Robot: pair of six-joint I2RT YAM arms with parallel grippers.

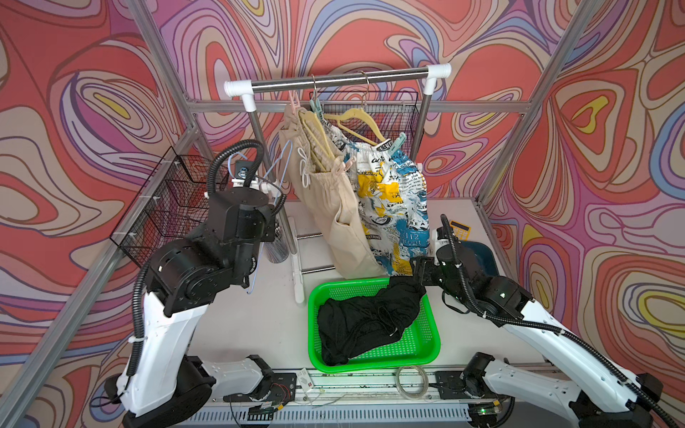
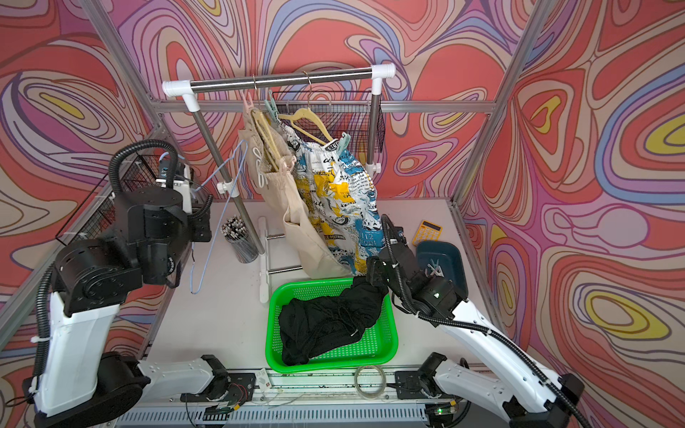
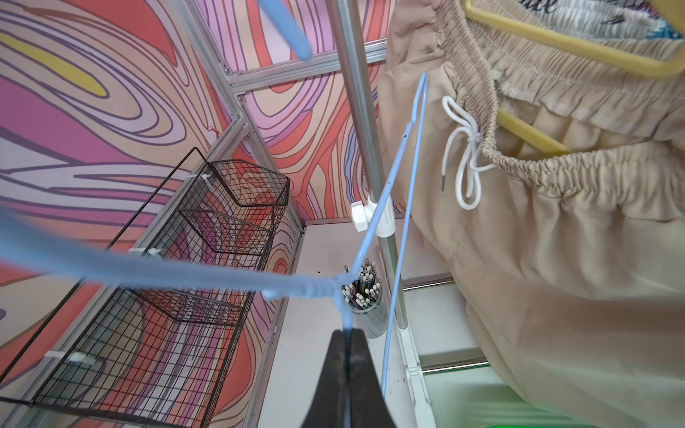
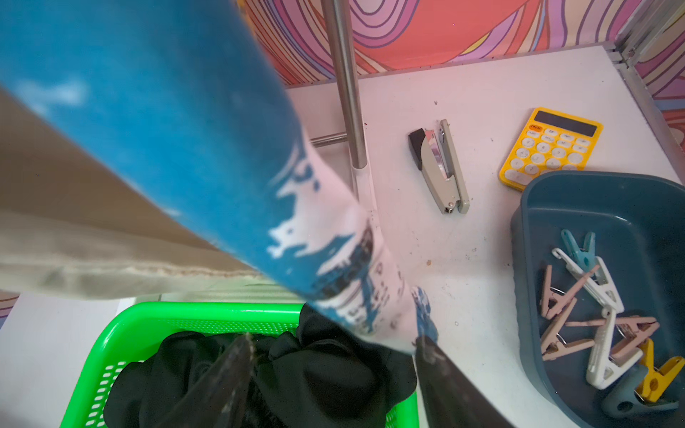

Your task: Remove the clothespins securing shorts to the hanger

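Note:
Beige shorts (image 1: 331, 207) and patterned shorts (image 1: 392, 207) hang from yellow hangers on the rail. A pink clothespin (image 1: 350, 164) grips the beige waistband; a teal clothespin (image 2: 344, 143) sits at the patterned one. Higher up, at the far side, are another pink clothespin (image 2: 247, 103) and a teal one (image 2: 272, 108). Left of the shorts, my left gripper is shut on the thin blue hanger (image 3: 307, 285), which carries no garment. Low by the patterned hem, my right gripper stands open; the hem touches or nearly touches its right finger (image 4: 439, 363).
Black cloth (image 1: 367, 317) lies in a green basket (image 1: 317, 292) below. A dark blue bin (image 4: 526, 271) on the right holds loose clothespins; a calculator (image 4: 551, 146) and stapler (image 4: 442, 171) lie near it. A pen cup (image 2: 244, 248) and wire baskets (image 3: 178, 314) stand left.

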